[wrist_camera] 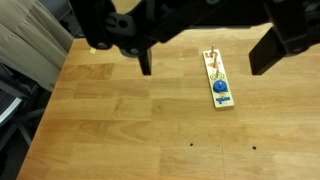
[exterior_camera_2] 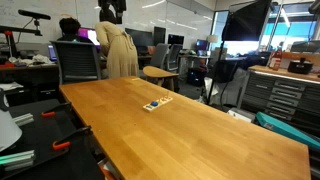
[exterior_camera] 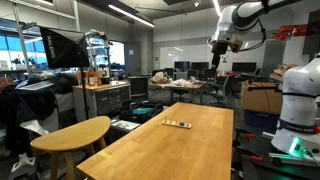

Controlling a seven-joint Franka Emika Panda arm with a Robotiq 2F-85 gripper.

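Note:
A narrow, pale wooden board [wrist_camera: 212, 66] lies flat on the wooden table. On it are a round blue piece [wrist_camera: 220, 86] and thin reddish pegs toward one end. The same board [exterior_camera: 177, 124] is small in exterior view 1, and the board [exterior_camera_2: 158, 102] also shows near the middle of exterior view 2. High above the tabletop hangs my gripper [exterior_camera: 215, 62], well clear of the board. In the wrist view the gripper is open, its dark fingers wide apart, with only board and table visible far below between them.
Most of the table [exterior_camera: 145, 150] is bare. A chair [exterior_camera_2: 78, 62] and a person in tan clothing [exterior_camera_2: 118, 50] are beside the table's edge in exterior view 2. A round wooden stool [exterior_camera: 70, 134] stands near the table in exterior view 1.

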